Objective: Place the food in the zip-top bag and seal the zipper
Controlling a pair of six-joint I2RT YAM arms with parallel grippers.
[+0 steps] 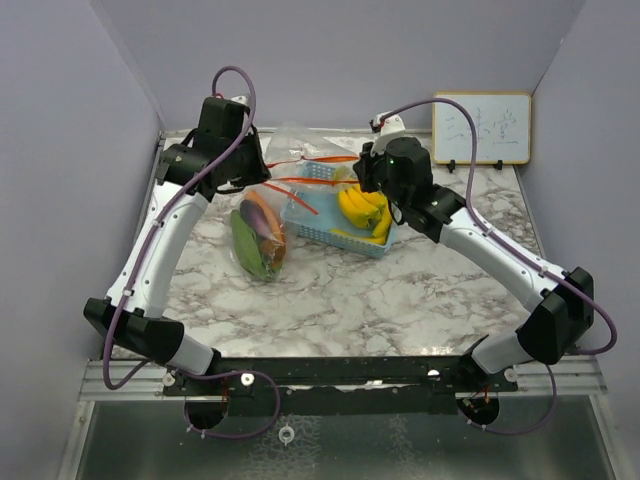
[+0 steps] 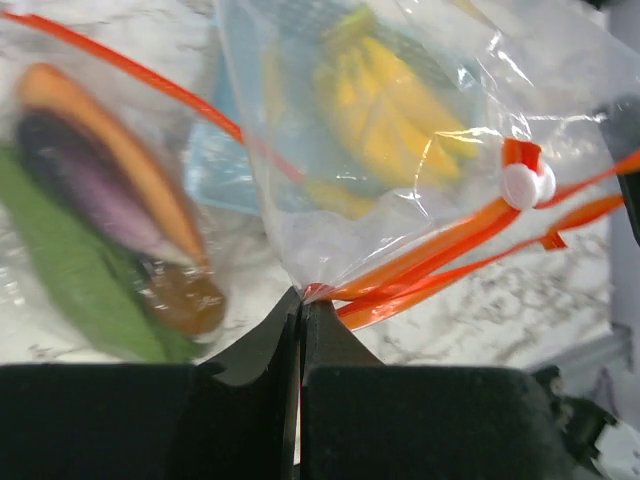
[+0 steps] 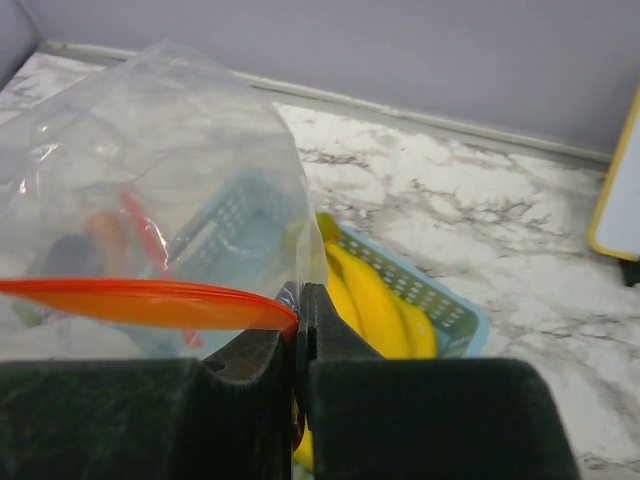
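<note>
A clear zip bag with an orange zipper band (image 1: 325, 159) is stretched between my two grippers, above the table. My left gripper is shut on one end of its rim, where the orange strips converge. A white slider (image 2: 526, 185) shows on the band. My right gripper is shut on the other end, the orange band (image 3: 170, 300) running off leftward from its fingertips. No food shows inside this bag. Yellow bananas (image 1: 362, 210) lie in the blue basket (image 1: 345, 241) beneath it, blurred through the plastic in the left wrist view.
Left of the basket lies another clear bag holding a green vegetable (image 1: 250, 246), an eggplant (image 2: 95, 180) and an orange-brown item (image 2: 105, 140); an orange strip runs along it. A whiteboard (image 1: 482, 128) stands back right. The front table (image 1: 330, 310) is clear.
</note>
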